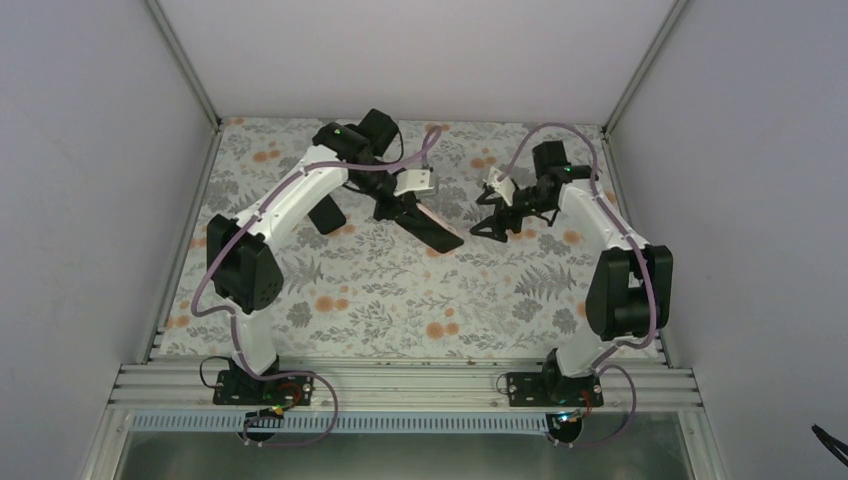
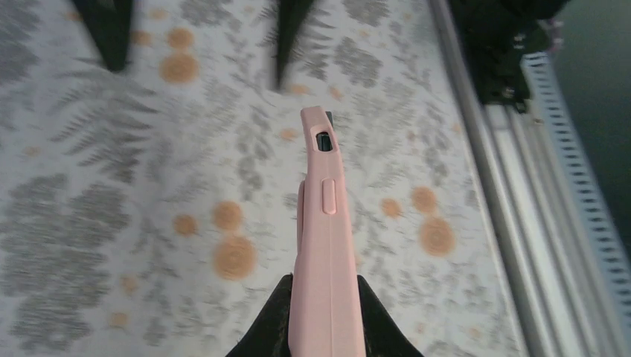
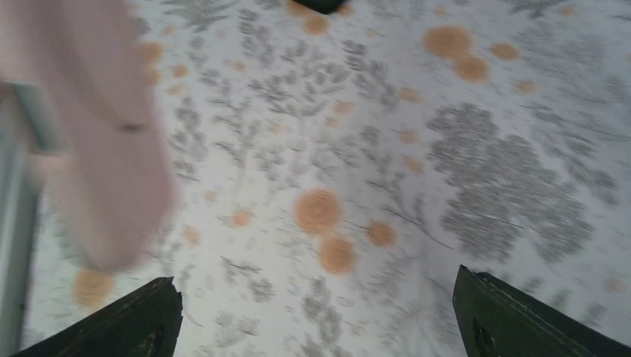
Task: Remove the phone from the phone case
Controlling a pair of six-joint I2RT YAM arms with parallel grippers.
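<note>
A phone with a black face point(image 1: 428, 231) and a pink case point(image 2: 325, 223) hangs tilted above the table. My left gripper point(image 1: 394, 206) is shut on one end of the cased phone; in the left wrist view its black fingers point(image 2: 278, 318) press either side of the case. Edge-on there, the pink side shows a cutout and a button. Off the phone's free end, a short gap to the right, my right gripper point(image 1: 482, 215) stands open and empty. In the right wrist view, the pink case is blurred at upper left, outside the fingers point(image 3: 149, 323).
A flat black rectangular object point(image 1: 327, 215) lies on the table just to the right of the left forearm. The patterned tabletop point(image 1: 400, 310) is clear in front of both grippers.
</note>
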